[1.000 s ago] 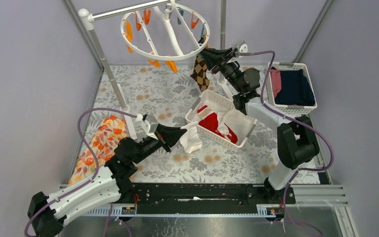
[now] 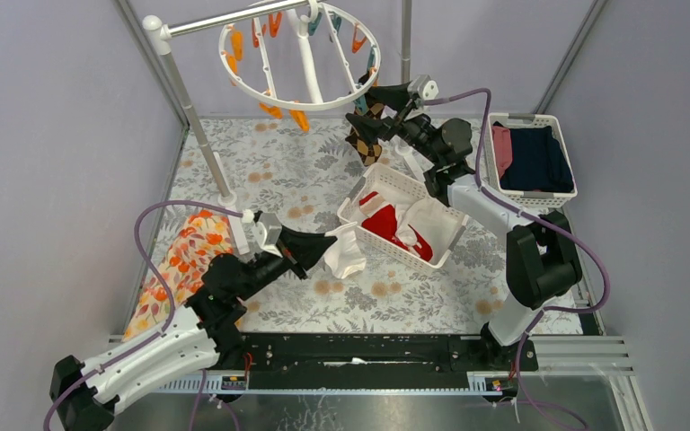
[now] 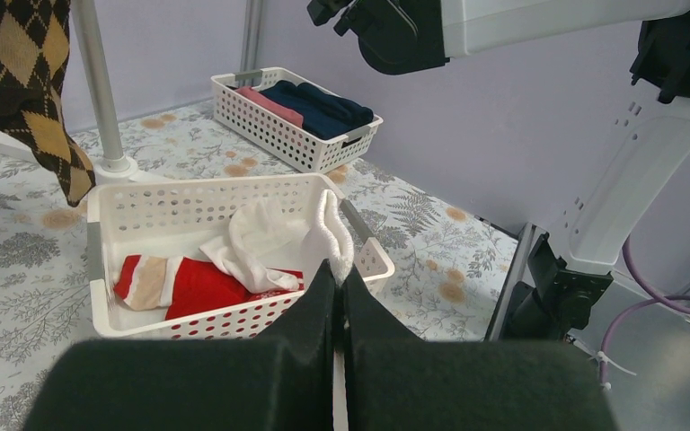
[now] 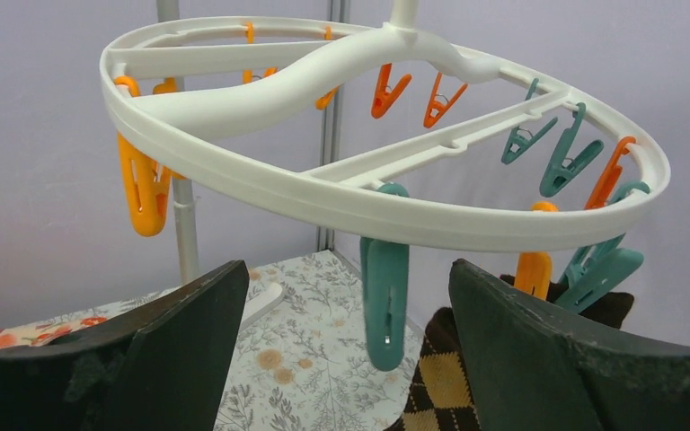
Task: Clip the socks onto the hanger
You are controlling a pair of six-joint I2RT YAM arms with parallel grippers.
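Note:
My left gripper is shut on a white sock, which hangs from its tips beside the white basket; the sock's top sticks up past the fingers in the left wrist view. The round white hanger carries orange and teal clips. My right gripper is open at the hanger's rim, with a teal clip hanging between its spread fingers, apart from both. A brown checkered sock hangs behind the right finger, below an orange clip and a teal clip; its attachment is partly hidden.
The white basket holds red-and-white socks and a white sock. Another basket with folded dark and pink cloth stands at the back right. Flowered orange cloth lies at left.
The right gripper's fingers have spread apart from being together at the rim, moving slightly left. The hanger has turned a little. The left gripper has shifted slightly left with the white sock.

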